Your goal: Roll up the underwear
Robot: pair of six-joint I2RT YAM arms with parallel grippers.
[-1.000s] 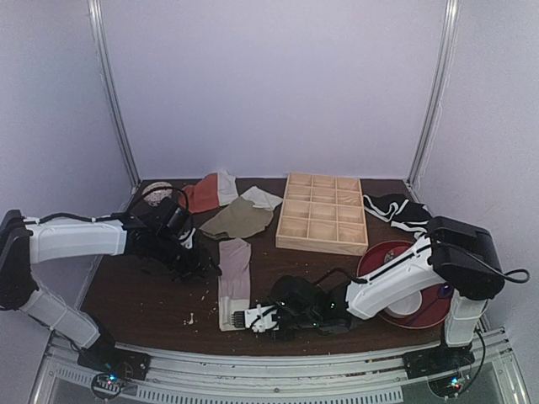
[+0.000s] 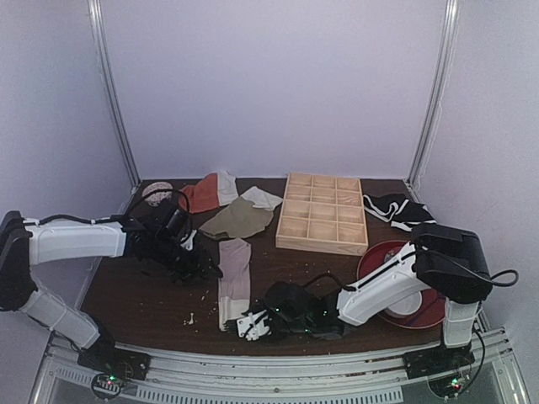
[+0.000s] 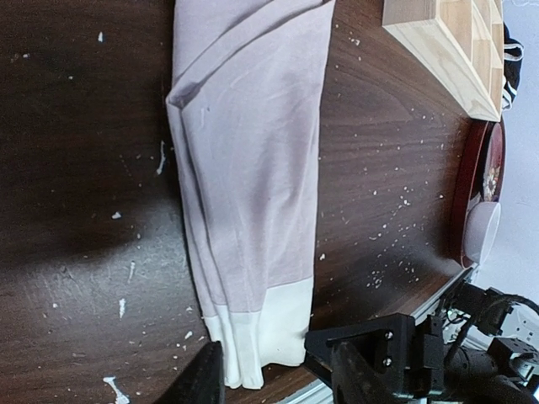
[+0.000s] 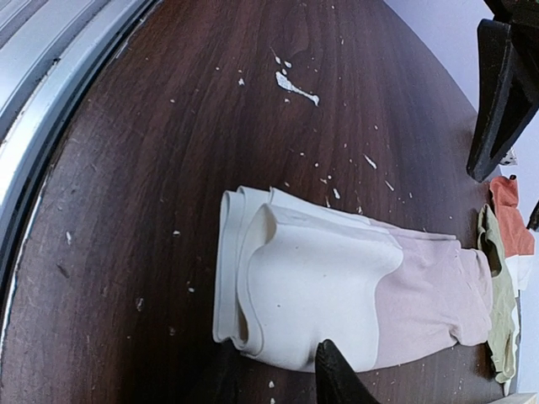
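Note:
The underwear (image 2: 234, 269), pale mauve with a white waistband (image 4: 316, 282), lies folded in a long narrow strip on the dark table. Close to the white end, my right gripper (image 2: 241, 326) stands open, low over the table. In the right wrist view its fingertips (image 4: 331, 358) reach the near edge of the waistband; contact cannot be made out. My left gripper (image 2: 212, 271) hangs to the left of the strip's middle, its fingers part open and no cloth gripped between them. From the left wrist view, the folded white end (image 3: 282, 328) shows at the bottom, a small part of it hidden behind a dark finger.
A wooden compartment box (image 2: 322, 246) stands at the back right, beside olive (image 2: 236, 220) and orange (image 2: 200, 195) cloths. Black striped cloth (image 2: 397, 210) lies farther right. The red bowl (image 2: 440, 313) sits under the right arm. Bare table is left of the strip.
My right gripper has shifted slightly left and toward the table's front edge, and has turned beside the waistband. The left arm and the underwear look almost unchanged.

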